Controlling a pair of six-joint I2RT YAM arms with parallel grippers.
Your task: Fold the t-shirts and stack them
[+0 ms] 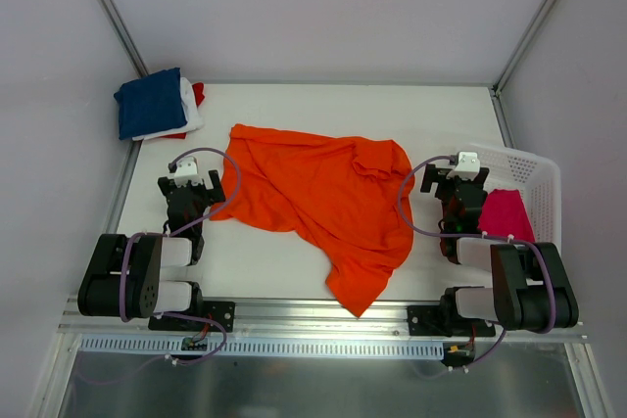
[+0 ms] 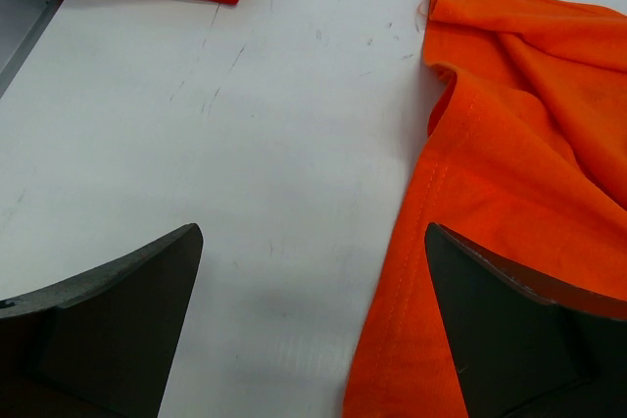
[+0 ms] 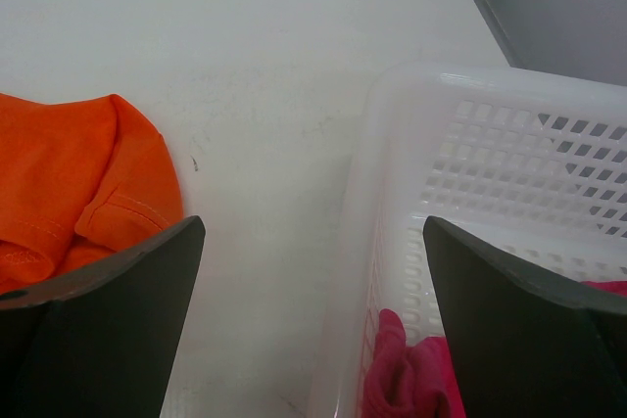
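Note:
An orange t-shirt [image 1: 328, 193] lies spread unevenly over the middle of the table, with wrinkles and turned-over edges; one corner hangs past the front edge. At the back left is a stack of folded shirts, a dark blue one [image 1: 150, 107] on top, white [image 1: 192, 110] and red below. My left gripper [image 1: 188, 181] stands open left of the orange shirt; in the left wrist view the shirt's edge [image 2: 402, 271] runs beneath its right finger. My right gripper [image 1: 455, 179], also open, is over the basket's left rim, nothing between its fingers. A crimson cloth [image 3: 416, 374] lies in the basket.
The white perforated basket [image 1: 534, 171] takes up the table's right side. Bare table [image 1: 323, 105] stretches behind the orange shirt. Walls close in the left, right and back. Purple cables loop from both arms, crossing above the shirt's sides.

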